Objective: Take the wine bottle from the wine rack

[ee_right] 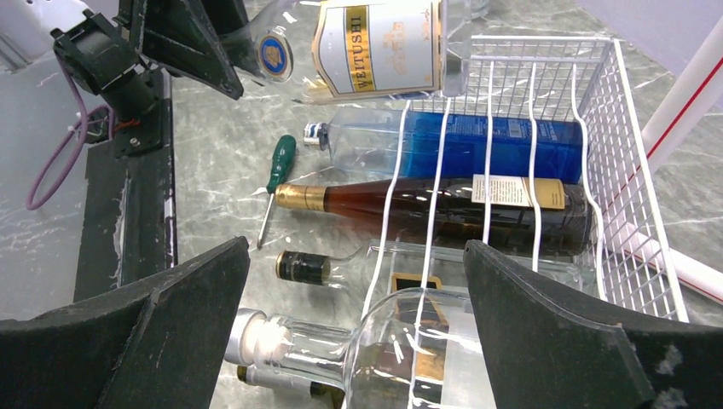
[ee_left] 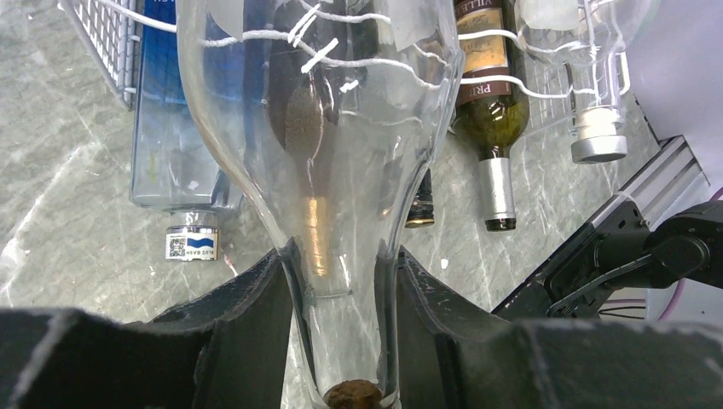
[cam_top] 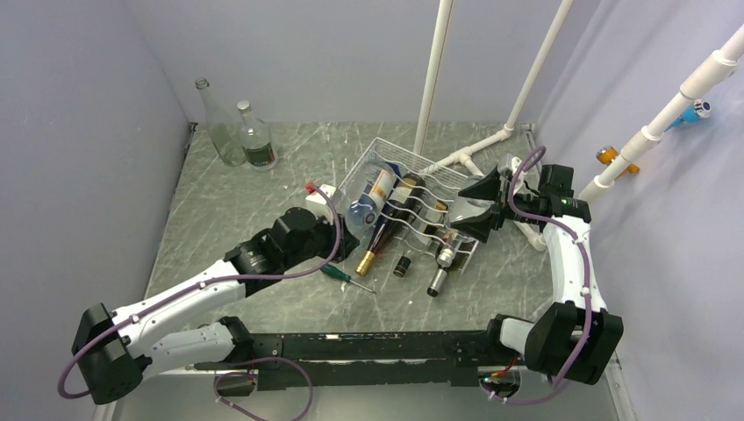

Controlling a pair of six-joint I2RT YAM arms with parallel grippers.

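Observation:
A clear bottle with a white label (ee_right: 382, 47) hangs above the wine rack (cam_top: 380, 143), its neck between the fingers of my left gripper. In the left wrist view its corked mouth points towards the camera and both fingers press against the glass. The right gripper (cam_top: 463, 209) stands open over another clear bottle (ee_right: 413, 349) at the rack's right side, nothing gripped. On the rack lie a blue bottle (ee_right: 486, 141), a brown bottle with gold neck (ee_right: 367, 200) and a black-capped clear bottle (ee_right: 341, 270). A dark green bottle (ee_left: 493, 111) lies there too.
Two glass bottles, one tall (cam_top: 221, 127) and one labelled (cam_top: 258, 140), stand at the back left. A green screwdriver (ee_right: 280, 170) lies before the rack. White pipes (cam_top: 432, 79) rise behind it. Table space on the left is free.

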